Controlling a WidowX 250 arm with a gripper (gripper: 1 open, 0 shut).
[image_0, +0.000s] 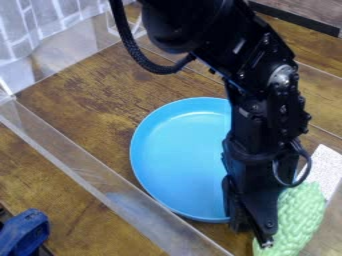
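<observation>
A black robot arm reaches down from the top to my gripper, low at the right side of a light blue plate, overlapping it in view. Just right of and below the gripper lies a pale green textured piece, partly hidden behind it, with a white item beyond. The fingertips are dark against dark, so I cannot tell whether they are open or shut, or whether anything is between them.
A clear plastic wall runs diagonally along the left over the wooden table. A dark blue object sits at the lower left corner, and white curtain is at the top left. The wood left of the plate is clear.
</observation>
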